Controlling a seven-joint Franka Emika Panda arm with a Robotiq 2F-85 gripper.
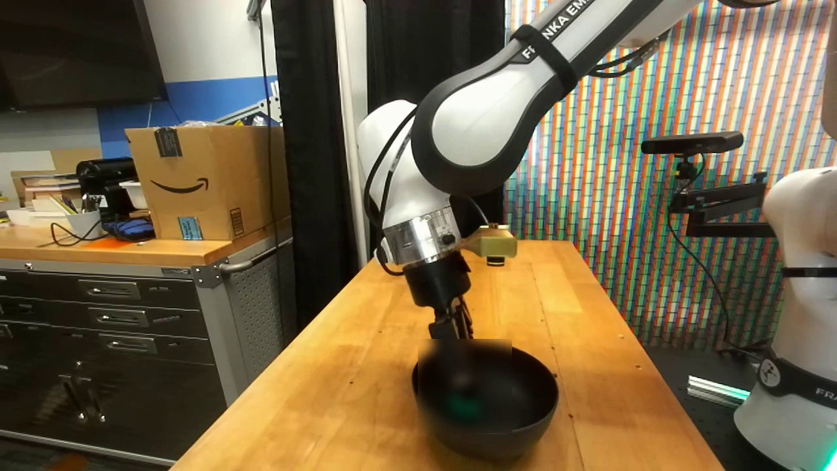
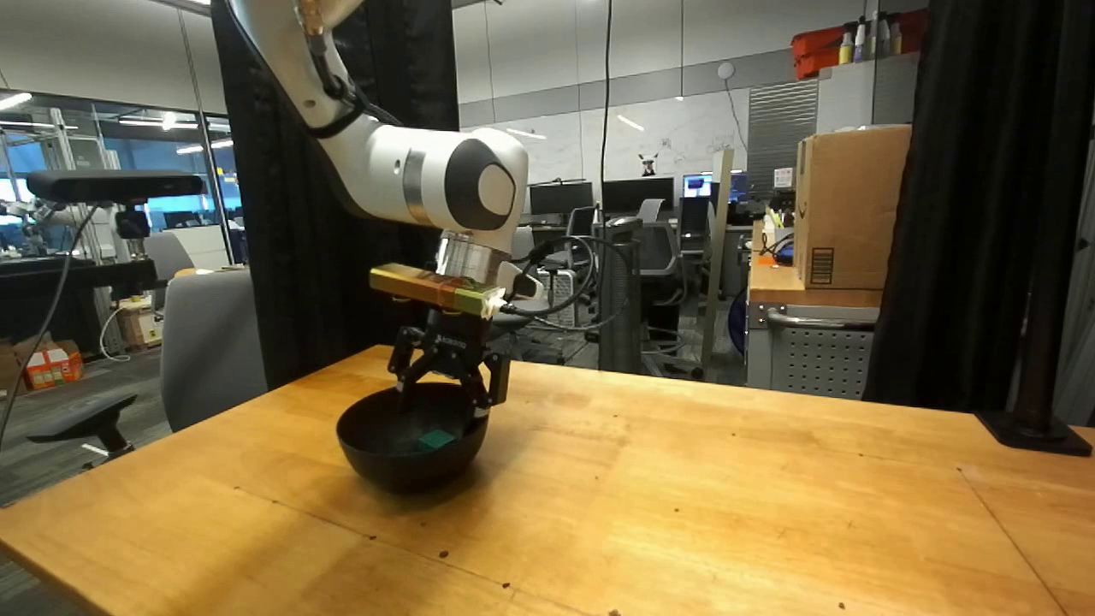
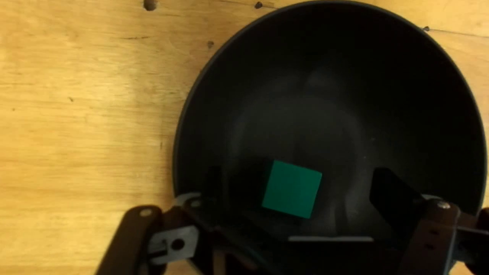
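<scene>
A green cube (image 3: 292,188) lies on the floor of a black bowl (image 3: 316,119), apart from the bowl's walls. My gripper (image 2: 443,402) is open and points down into the bowl, its fingertips around rim height. Seen from the wrist, the cube appears in the gap between the two spread fingers, with neither touching it as far as shows. In exterior view 1 a blurred patch covers the fingertips and much of the bowl's inside, so the cube is only a dim green smear there. How far the tips sit above the cube is hard to judge.
The bowl stands on a wooden table (image 2: 719,482) that is otherwise bare, with wide free room around it. A black stand base (image 2: 1034,433) rests at the table's far right in exterior view 2. A cardboard box (image 1: 208,184) sits on a separate workbench.
</scene>
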